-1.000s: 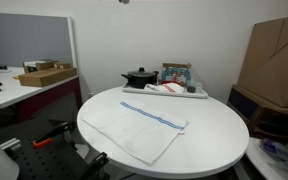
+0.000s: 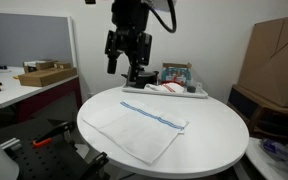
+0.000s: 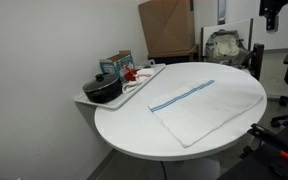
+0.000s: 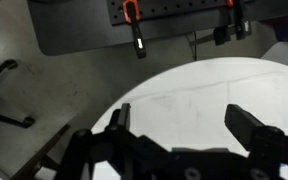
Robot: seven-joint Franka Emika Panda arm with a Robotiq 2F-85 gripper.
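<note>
A white cloth with a blue stripe (image 2: 152, 115) lies spread flat on the round white table (image 2: 209, 135). From the other side, the exterior view 2 shows the same cloth (image 3: 212, 112) near the table's right part. My gripper (image 2: 123, 69) hangs pointing down, well above the table's near side, clear of the cloth. Its two fingers stand wide apart in the wrist view, where the open gripper has nothing between its fingertips. Under it there show the pale tabletop, its curved edge and the floor.
A white tray (image 3: 134, 93) at the table's edge bears a black lidded pot (image 3: 103, 90), a picture box (image 3: 116, 66) and a red-and-white cloth (image 2: 165, 88). Cardboard boxes (image 2: 46, 76) lie on a side table. Bare tabletop surrounds the spread cloth.
My gripper has come down into view from above the frame, ending lower and slightly right. The cloth, the pot and the tray have not moved.
</note>
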